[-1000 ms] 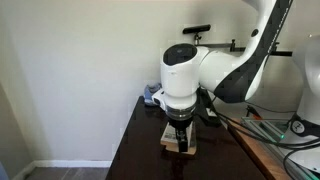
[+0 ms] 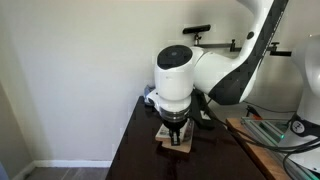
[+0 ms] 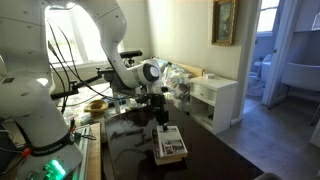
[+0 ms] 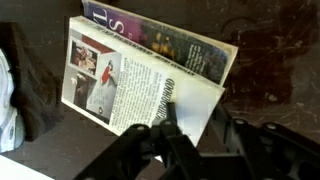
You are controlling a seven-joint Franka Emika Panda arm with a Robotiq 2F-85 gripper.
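Observation:
A white-backed book (image 4: 135, 85) with printed text and small pictures lies on top of a second book (image 4: 170, 42) with a dark, colourful cover. In exterior view 2 the pair of books (image 3: 170, 148) rests on the dark table. At the upper book's near edge my gripper is part open, one finger over the white cover and the other just past the edge. Whether the fingers touch the book cannot be told. From exterior view 1 the gripper (image 2: 176, 135) points down at the books (image 2: 172, 146), hiding part of them.
A dark cloth or bag (image 4: 35, 85) with something white beside it lies left of the books in the wrist view. A blue-grey item (image 2: 149, 97) sits farther back. Much of the dark tabletop (image 3: 205, 160) is bare.
In exterior view 1 my gripper has shifted slightly left from where it was about a second ago, and the arm's head has moved with it. The books remain beneath it.

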